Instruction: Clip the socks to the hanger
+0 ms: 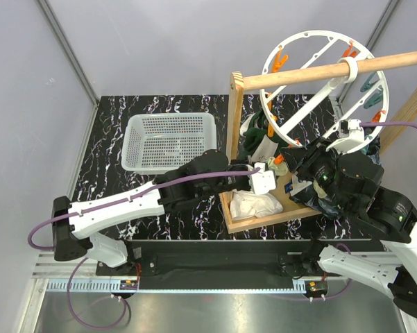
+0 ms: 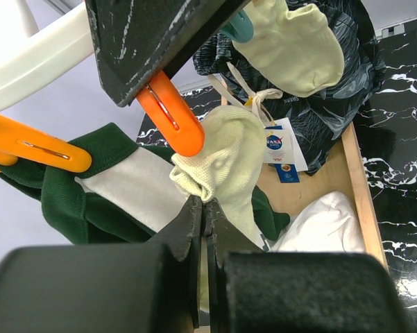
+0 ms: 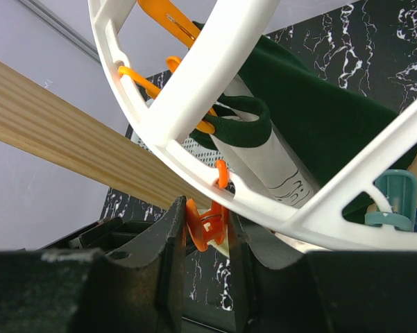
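A cream sock is bunched at the tips of my left gripper, which is shut on a thin fold of it. Right above that fold, an orange clip reaches down; its tip appears to touch or overlap the sock, and I cannot tell whether cloth lies inside it. My right gripper is shut on the handles of this clip, just under the rim of the white round hanger. Other orange clips on the hanger hold a green and white sock. Another cream sock hangs from a teal clip.
Wooden bars carry the hanger close above both grippers. Below is a wooden tray with a white cloth and a black plastic bag. An empty white basket stands left on the black marbled table.
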